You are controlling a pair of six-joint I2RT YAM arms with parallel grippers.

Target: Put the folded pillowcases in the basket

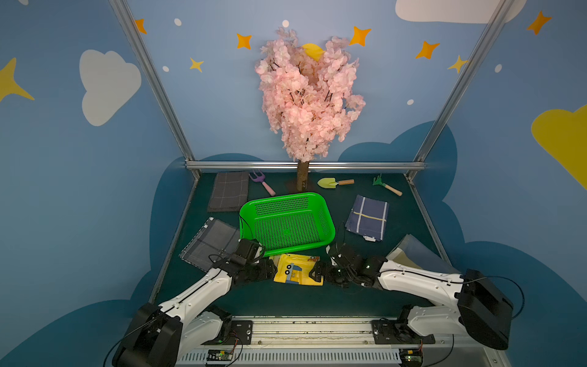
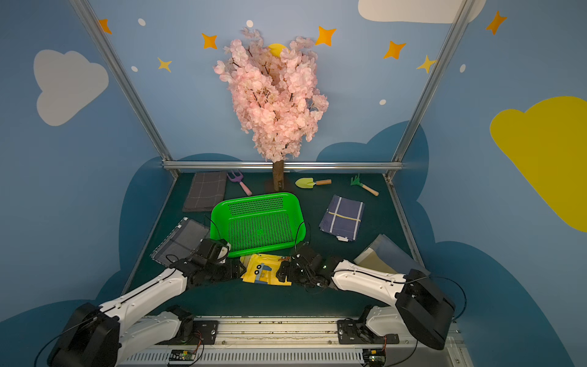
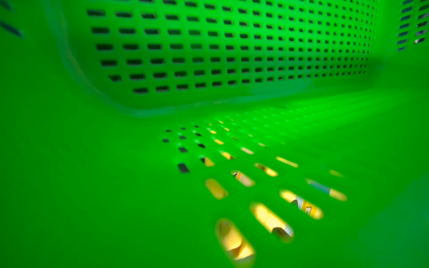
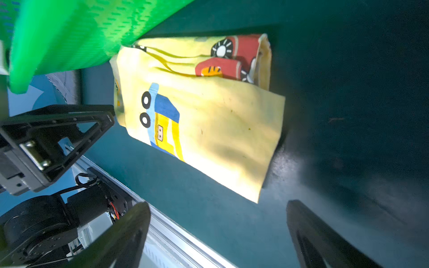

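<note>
The folded yellow pillowcase (image 1: 297,270) with a blue car print lies on the dark table, just in front of the green basket (image 1: 330,239). In the right wrist view the pillowcase (image 4: 210,120) has loose folds along its top and rests flat. My left gripper (image 1: 272,269) is at its left end; the left wrist view is filled by the basket (image 3: 111,178), so its fingers are hidden there and their gap cannot be judged. At the other end, my right gripper stands open, its fingers apart with nothing between them.
A folded blue cloth (image 1: 367,218) lies right of the basket, grey cloths (image 1: 228,191) to the left. Another cloth (image 1: 415,253) lies partly under the right arm. Garden tools, including a trowel (image 1: 336,183), lie along the back by the blossom tree (image 1: 302,177). The front strip of table is free.
</note>
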